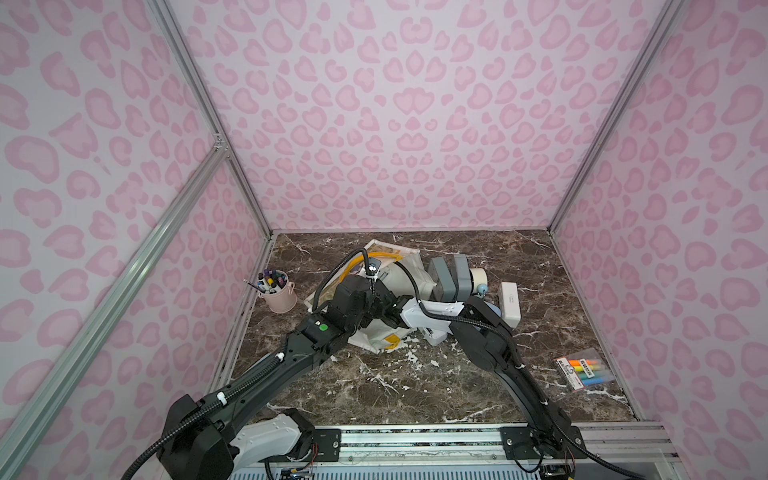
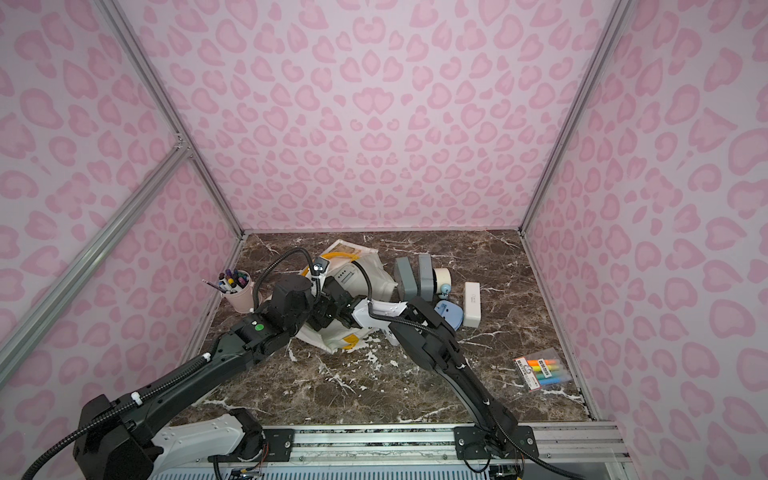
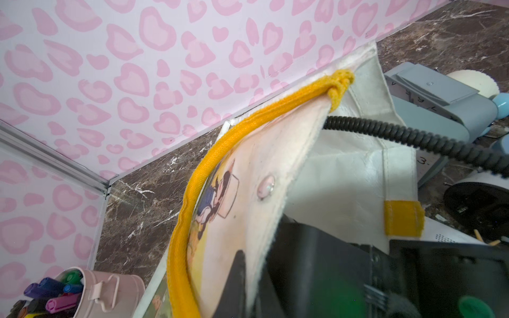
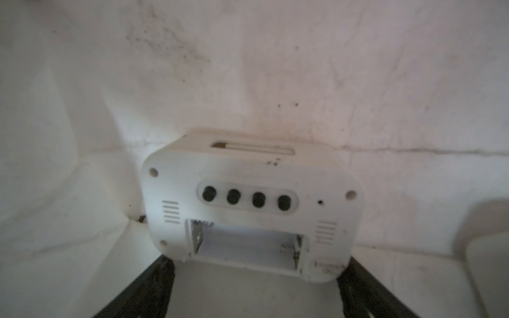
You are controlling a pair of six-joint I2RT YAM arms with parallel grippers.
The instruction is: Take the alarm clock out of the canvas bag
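Observation:
The white alarm clock (image 4: 254, 185) lies inside the canvas bag (image 4: 371, 63), its back with dark buttons and an empty battery bay facing the right wrist camera. My right gripper is inside the bag, fingers part open, one dark finger (image 4: 153, 283) at each lower corner of the clock. Whether both fingers press on it cannot be told. In the top right view the clock (image 2: 347, 276) shows in the bag's mouth. My left gripper is shut on the bag's rim (image 3: 289, 175), with thin cloth between its fingers.
Grey boxes (image 1: 441, 280), a cream-and-blue item (image 1: 479, 281) and a white box (image 1: 509, 304) stand right of the bag. A pen cup (image 1: 280, 296) is at left, a highlighter pack (image 1: 584, 369) at front right. The front table is mostly clear.

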